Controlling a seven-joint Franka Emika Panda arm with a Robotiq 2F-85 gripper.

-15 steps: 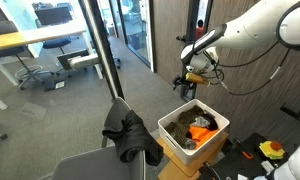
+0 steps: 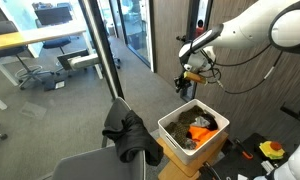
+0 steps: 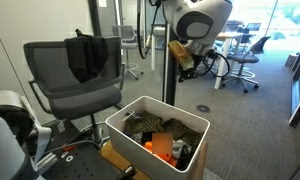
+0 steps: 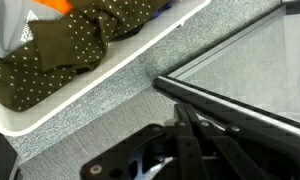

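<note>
My gripper occupies the bottom of the wrist view, its dark fingers close together. It looks shut, and no held object can be made out between them. In exterior view 1 the gripper [image 2: 182,85] hangs just beyond the far side of a white bin [image 2: 183,153], above its rim. The other exterior view shows the gripper [image 3: 198,76] raised behind the same bin. Inside lie a dark spotted cloth [image 4: 74,45], an orange item [image 2: 200,133] and other crumpled cloths. Bare floor shows below the fingers in the wrist view.
A grey chair [image 3: 75,80] with a dark garment [image 3: 82,58] over its back stands beside the bin. A wooden board [image 2: 180,167] lies at the bin's near side. A dark-edged panel [image 4: 240,113] crosses the wrist view's right half. Open floor [image 2: 60,115] stretches beyond.
The forearm has moved slightly toward the left in exterior view 1. The gripper stays near the same spot beyond the bin, and the bin's contents look unchanged.
</note>
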